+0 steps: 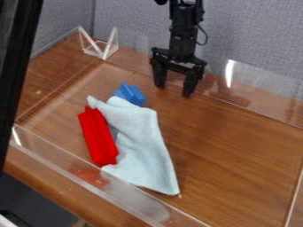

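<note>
My black gripper [176,78] hangs at the back centre of the wooden table, its fingers open and pointing down, nothing visible between them. A blue block [129,94] lies below and left of it, at the upper edge of a pale blue cloth [143,150]. A long red object [98,136] lies along the cloth's left side, toward the front left.
A clear plastic piece with slanted white edges [98,44] stands in the back left corner. Clear plastic walls border the table [232,160]. The right half and the left back area are bare wood.
</note>
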